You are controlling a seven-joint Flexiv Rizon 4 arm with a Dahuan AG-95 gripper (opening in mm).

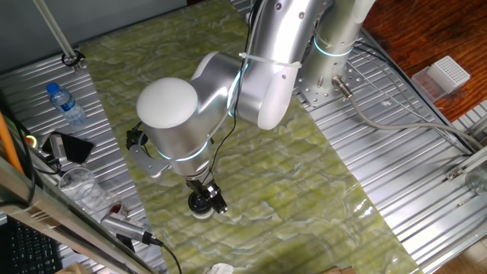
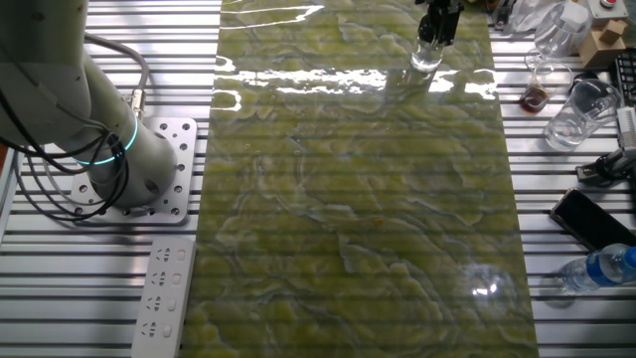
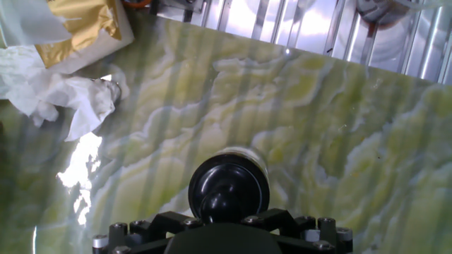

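Note:
A round, glossy black lid point(image 3: 229, 185) with a raised knob fills the space just ahead of my gripper in the wrist view. A pale rim shows behind it. From the second exterior view, a clear glass container point(image 2: 427, 56) stands on the green marbled sheet, directly below the black gripper point(image 2: 438, 22). In the first exterior view the black lid point(image 1: 199, 204) is right beside the gripper's fingers point(image 1: 218, 202). Contact between fingers and knob is hidden, and how wide the fingers stand is unclear.
Crumpled white tissue point(image 3: 67, 95) and a gold-and-white packet point(image 3: 85, 32) lie near the sheet's edge. Glass cups point(image 2: 584, 111), a phone point(image 2: 593, 220) and a water bottle point(image 2: 602, 268) occupy the slatted strip alongside. Most of the green sheet point(image 2: 358, 209) is bare.

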